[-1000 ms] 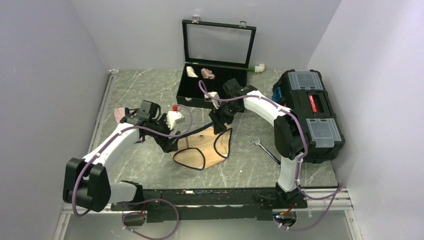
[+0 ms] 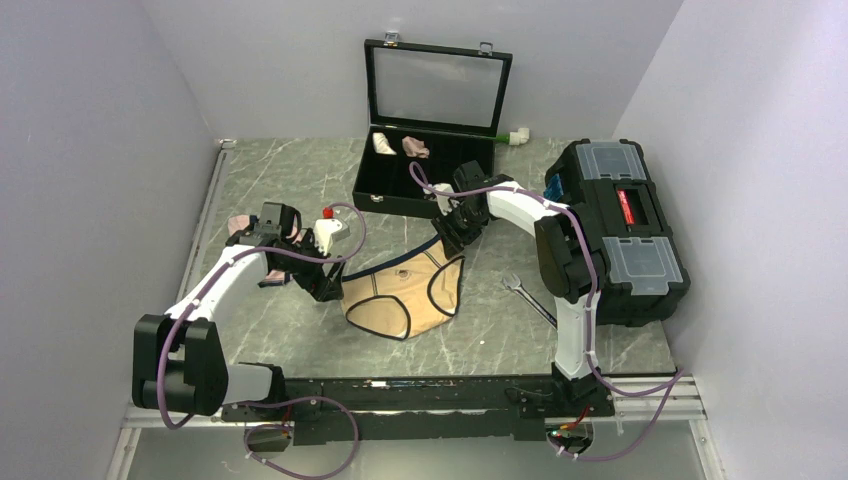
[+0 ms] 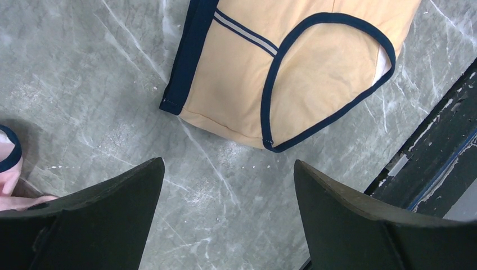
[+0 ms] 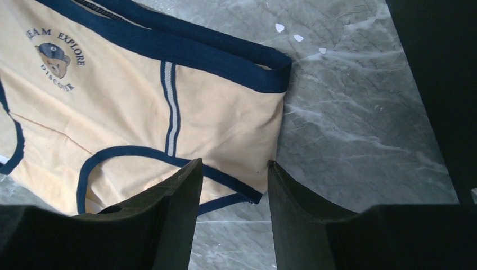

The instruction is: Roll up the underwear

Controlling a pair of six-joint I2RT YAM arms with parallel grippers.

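Flat on the marble table lies peach underwear (image 2: 405,290) with a navy waistband and leg trims; the waistband faces the back of the table. At its left end my left gripper (image 2: 332,290) hovers just beside the cloth; in the left wrist view the left gripper is wide open with bare table between its fingers. Over the right end stands my right gripper (image 2: 457,247), hiding that waistband corner from the top view. The right wrist view shows the right gripper partly open above the side edge, gripping no cloth.
Behind the underwear stands an open black box (image 2: 400,200) holding small pale garments. A wrench (image 2: 530,300) and a large black toolbox (image 2: 625,230) are on the right. Pink cloth (image 2: 240,224) lies beneath the left arm. Table in front is clear.
My left gripper has drawn back leftward off the underwear's end. The right gripper has shifted right, towards the garment's right edge. The underwear lies as before.
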